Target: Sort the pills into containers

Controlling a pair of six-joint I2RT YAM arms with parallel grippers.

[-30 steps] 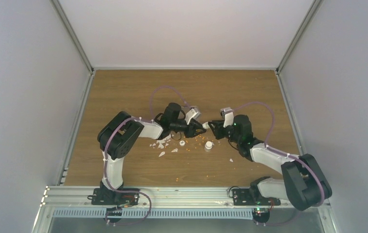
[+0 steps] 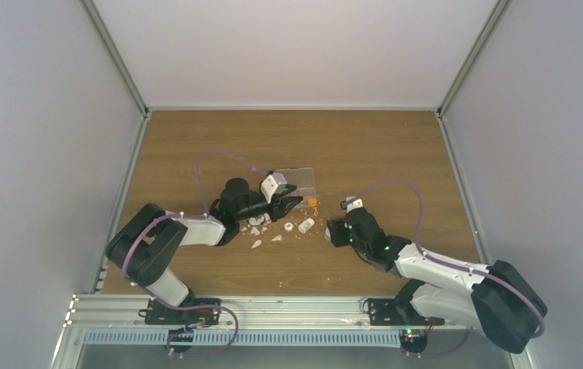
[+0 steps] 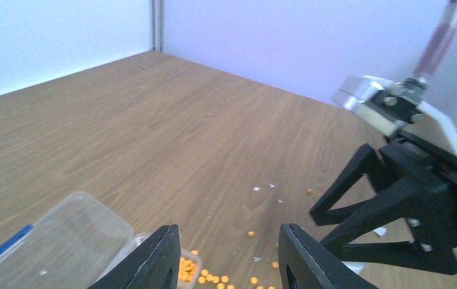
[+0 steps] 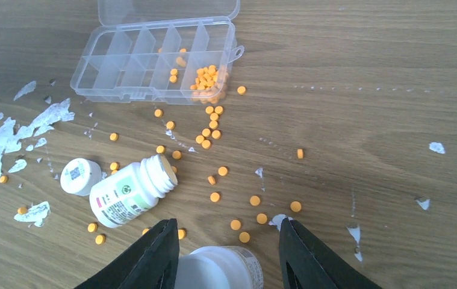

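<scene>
The clear pill organizer [image 4: 150,60] has its lid open. Orange pills [image 4: 209,79] heap in its rightmost compartment, with a few in others, and more lie scattered on the table. An uncapped white bottle [image 4: 130,191] lies on its side beside a loose white cap [image 4: 81,176]. My right gripper is open at a second white bottle [image 4: 217,268] with its cap on; its lower part is out of view. My left gripper [image 2: 300,195] stands open over the organizer's front left part, nothing between its fingers in the left wrist view.
Torn white scraps [image 4: 27,129] are strewn left of the bottles. Past the left fingers, the right arm's gripper looms close. Bare table [image 2: 380,146] stretches behind and to the right of the organizer.
Both grippers have parted from the white bottle between them, which now lies on the table. My left gripper moved left; my right gripper moved toward the front, onto the capped bottle.
</scene>
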